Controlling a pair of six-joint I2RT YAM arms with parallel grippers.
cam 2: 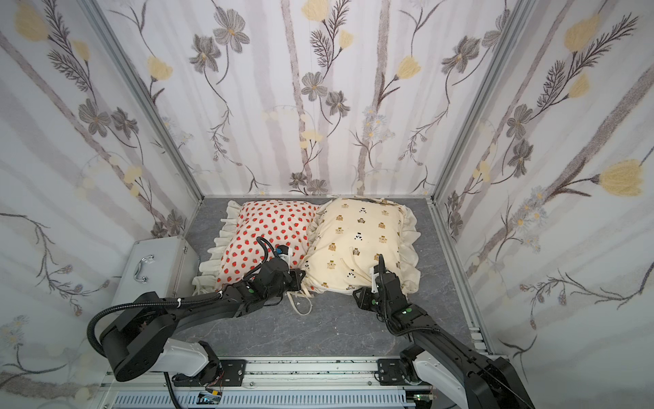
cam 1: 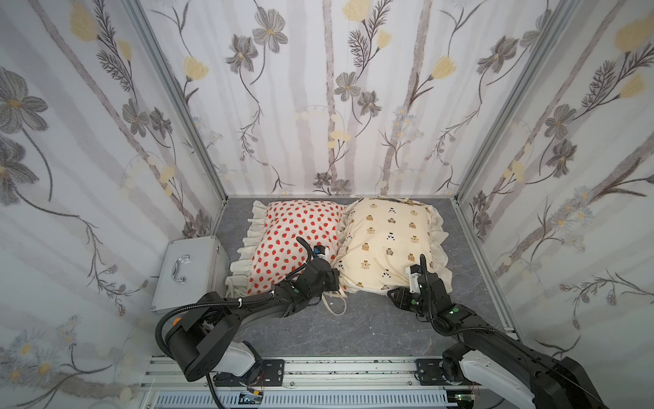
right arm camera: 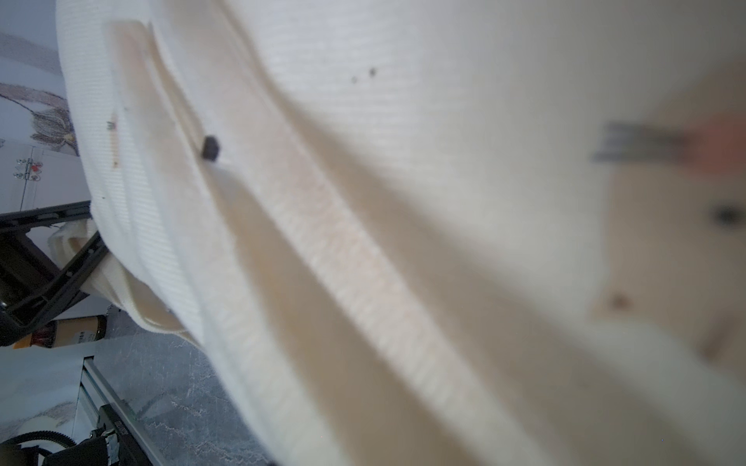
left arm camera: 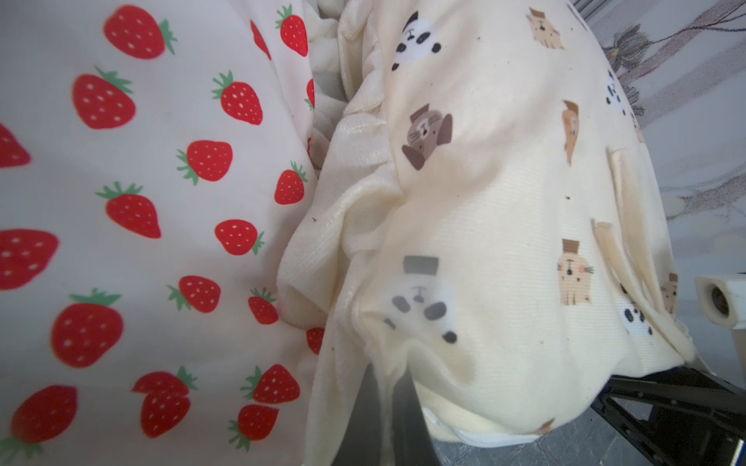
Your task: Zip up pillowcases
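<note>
Two pillows in frilled covers lie side by side: the strawberry pillow on the left, the cream animal-print pillow on the right. My left gripper is shut on the cream cover at its near left corner, where the fabric puckers at the fingertips. My right gripper is at the front edge of the cream pillow; its wrist view is filled by close cream cloth and ribbon-like folds, and its fingertips are hidden there. A loop of pale tie lies below the left gripper.
A silver metal case stands left of the pillows. The grey tabletop is clear in front, up to the front rail. Patterned walls enclose the back and sides.
</note>
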